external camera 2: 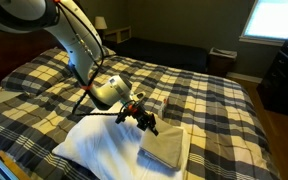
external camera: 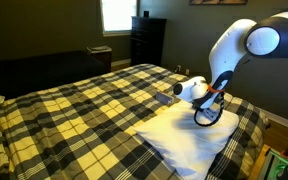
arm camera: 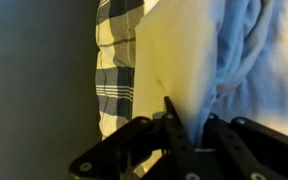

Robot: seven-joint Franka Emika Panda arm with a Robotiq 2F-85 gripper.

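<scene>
A beige cloth [external camera 2: 166, 147] lies partly folded over a larger white cloth [external camera 2: 92, 150] on the bed. In exterior view 2 my gripper [external camera 2: 146, 124] is at the beige cloth's far-left edge, low over the white one. The wrist view shows a bunched strip of the beige cloth [arm camera: 174, 60] running up from between the fingers, with my gripper shut on it. Exterior view 1 has the white cloth [external camera: 184, 142] spread beneath the arm; the grip itself is hidden behind the arm there.
A plaid blanket [external camera: 79, 115] covers the bed, broad and mostly clear to the left in exterior view 1. A small grey object [external camera: 164, 98] lies on it just beyond the white cloth. A dark dresser [external camera: 148, 40] stands at the back wall.
</scene>
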